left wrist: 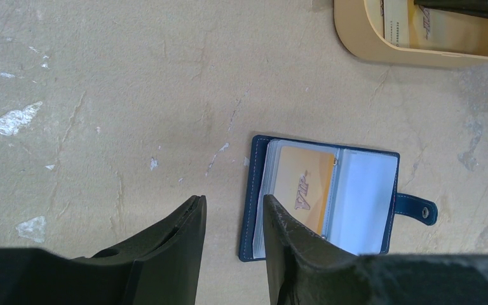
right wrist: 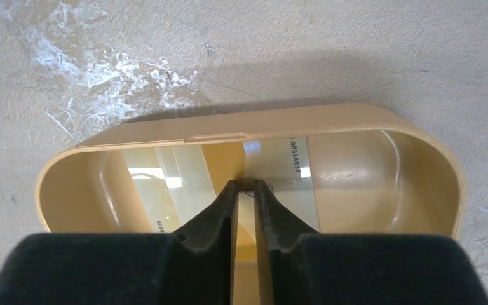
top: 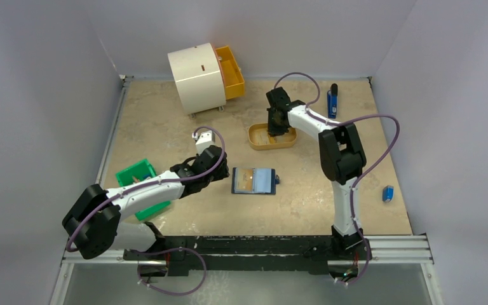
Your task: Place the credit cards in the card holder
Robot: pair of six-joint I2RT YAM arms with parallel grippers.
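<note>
The card holder (left wrist: 251,197) lies unfolded on the table, dark blue outside, with clear sleeves; an orange-and-cream card (left wrist: 302,187) sits in its left side. Left of it, my left gripper hovers part open, nothing between its fingers. Inside the tan tray (right wrist: 381,178) lie several overlapping cards: a pale one (right wrist: 187,168) at left and a pale numbered one (right wrist: 295,171) further right, with orange between. My right gripper is over these cards, its fingers narrowed to a small gap. No card is clearly gripped; whether the fingertips touch one is unclear.
A white drum-shaped box (top: 196,77) with an orange drawer (top: 232,73) stands at the back. A green bin (top: 133,173) is partly behind the left arm. Blue items (top: 332,105) lie to the right. Table around the holder is clear.
</note>
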